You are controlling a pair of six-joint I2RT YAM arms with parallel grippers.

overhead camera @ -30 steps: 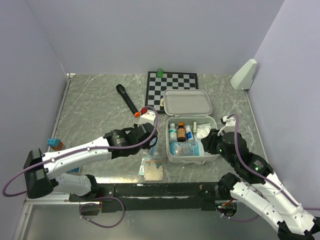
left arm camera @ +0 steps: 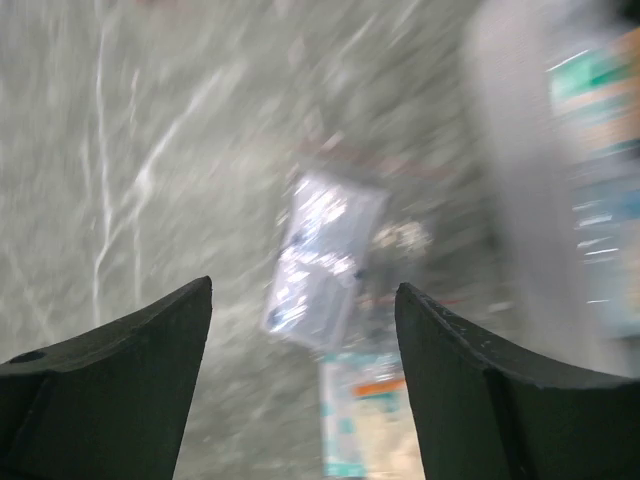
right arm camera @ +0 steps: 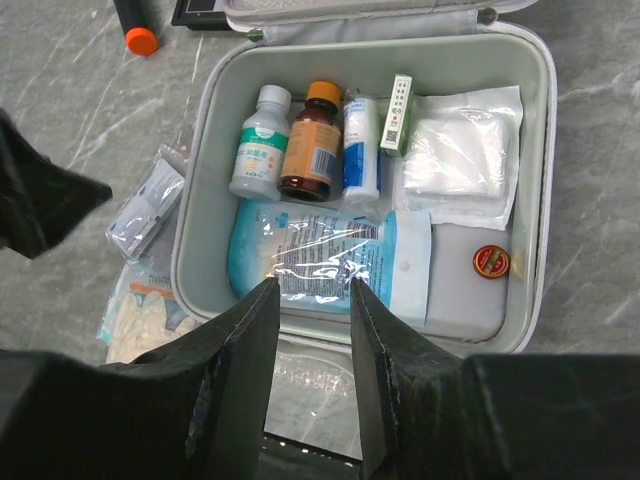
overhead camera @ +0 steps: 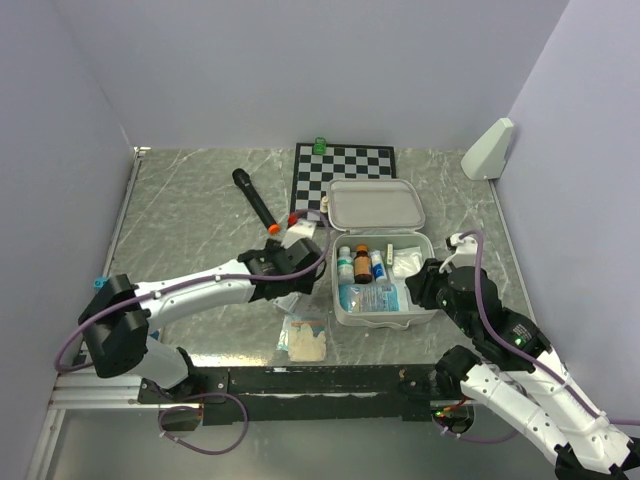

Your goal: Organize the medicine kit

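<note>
The open medicine kit (overhead camera: 354, 319) holds a white bottle (right arm camera: 258, 152), a brown bottle (right arm camera: 309, 150), a blue-and-white tube (right arm camera: 360, 150), a small box (right arm camera: 396, 115), a gauze packet (right arm camera: 458, 150), a blue pack (right arm camera: 319, 262) and a red tin (right arm camera: 491, 261). Left of it lie a thin sachet (left arm camera: 325, 255) and a bag with pale contents (overhead camera: 306, 339). My left gripper hovers open over the sachet, nothing between its fingers. My right gripper is over the kit's near edge, empty, its fingers apart.
A microphone (overhead camera: 254, 200) and a chessboard (overhead camera: 355, 159) lie behind. A white object (overhead camera: 488, 150) stands at the back right. The counter left of the microphone (overhead camera: 170, 220) is clear.
My left gripper has moved toward the kit. My right gripper has barely moved.
</note>
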